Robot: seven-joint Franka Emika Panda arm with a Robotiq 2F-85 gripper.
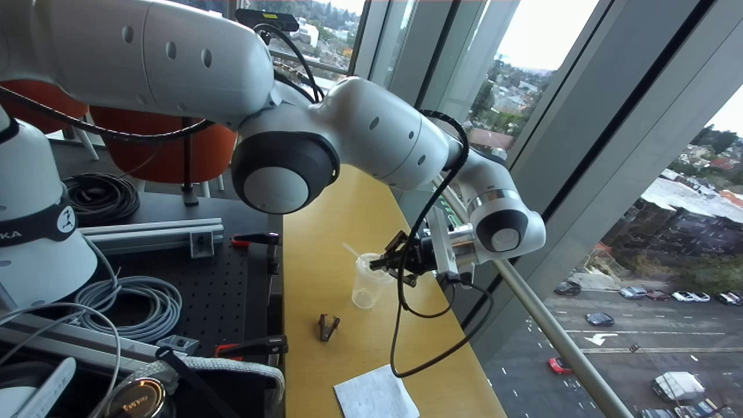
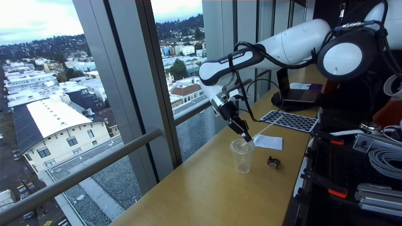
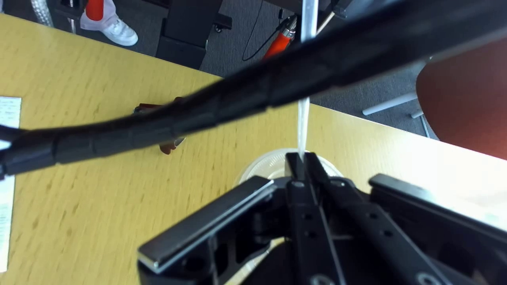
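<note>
A clear plastic cup (image 2: 242, 160) stands upright on the wooden table. From its top a thin translucent straw (image 2: 268, 125) slants out, leaning toward the dark workbench. My gripper (image 2: 247, 139) reaches down to the cup's rim from the window side, its fingertips shut on the straw at the level of the cup's top. In the wrist view, the straw (image 3: 304, 124) rises away from between the closed fingers, which cover much of the cup (image 3: 261, 167). How deep the straw's lower end sits in the cup is hard to tell.
A small dark clip (image 1: 328, 327) lies near the cup, toward the bench. A white sheet (image 1: 377, 394) and a black-and-white checkered board (image 2: 290, 120) are also on the table. A metal rail (image 1: 550, 327) runs along the window. My arm's black cable (image 3: 199, 111) crosses the wrist view.
</note>
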